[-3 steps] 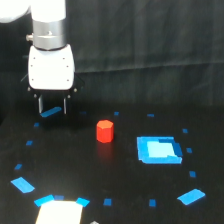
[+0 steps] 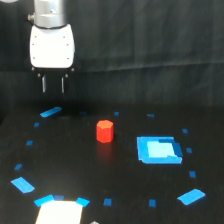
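Observation:
A red block (image 2: 105, 131) with an angular outline sits on the dark table near the middle of the view. To its right lies a blue square outline with a pale centre (image 2: 160, 150). At the upper left, my gripper (image 2: 54, 83) hangs from its white hand (image 2: 52, 46), well above and to the left of the red block. Its two thin fingers stand apart, with only dark background between them.
Blue tape marks, such as one strip (image 2: 22, 185) at the left and another (image 2: 191, 197) at the right, lie on the table. A whitish object (image 2: 59, 212) is cut off by the bottom edge. Around the red block the surface is clear.
My gripper has risen and appears smaller, with its fingers a little closer together in view. The red block and the blue square have not moved.

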